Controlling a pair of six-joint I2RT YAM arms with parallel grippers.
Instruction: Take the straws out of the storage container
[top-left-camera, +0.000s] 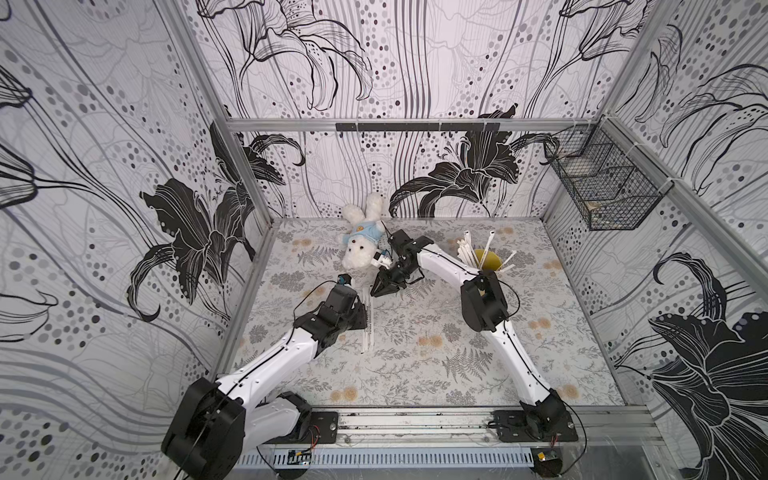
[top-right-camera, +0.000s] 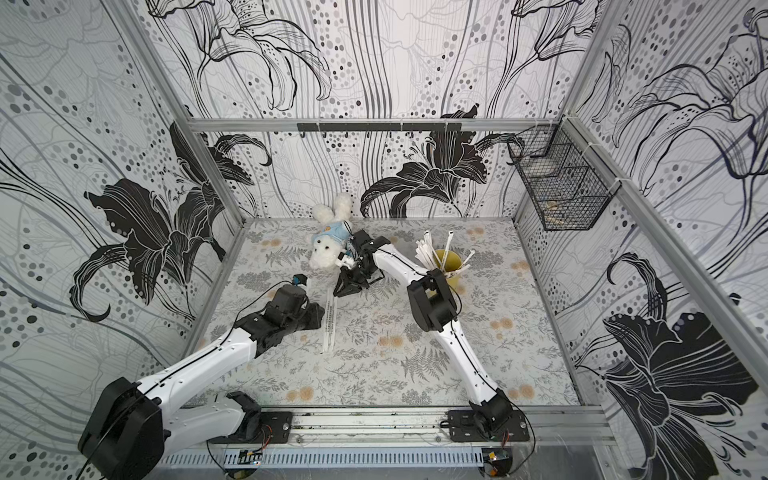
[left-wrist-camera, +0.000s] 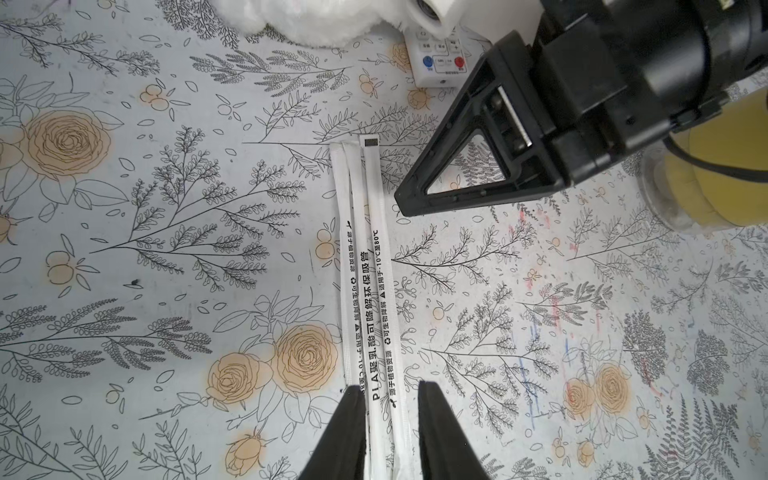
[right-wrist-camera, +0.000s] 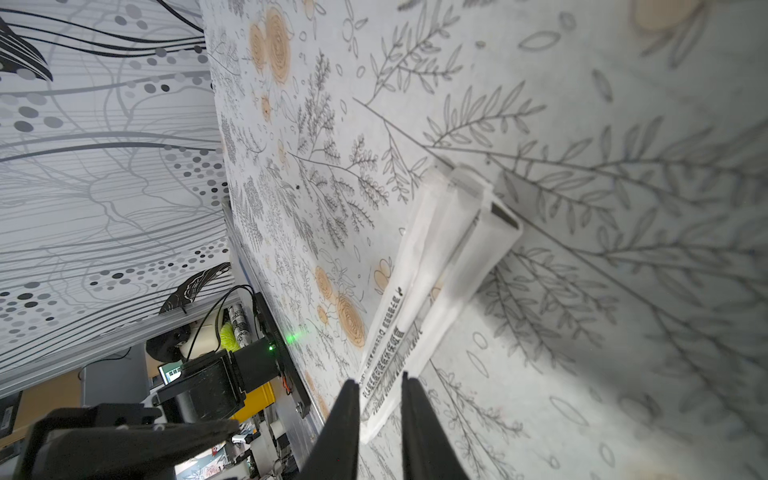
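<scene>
Two or three paper-wrapped white straws (left-wrist-camera: 372, 304) lie side by side on the patterned table, printed with dark lettering. In the left wrist view my left gripper is partly open, its fingertips on either side of the straws' near part; whether they touch is unclear. Close beside the far ends of these straws is my right gripper (top-left-camera: 374, 294), also partly open with its fingers (right-wrist-camera: 410, 416) apart and nothing gripped. The yellow storage container (top-left-camera: 489, 260) stands at the right, with several white straws (top-left-camera: 468, 249) leaning out of its top.
A white plush toy (top-left-camera: 361, 244) in blue lies behind the grippers. A small white box with coloured buttons (left-wrist-camera: 436, 60) sits near it. On the right wall hangs a black wire basket (top-left-camera: 608, 180). The table's front right is clear.
</scene>
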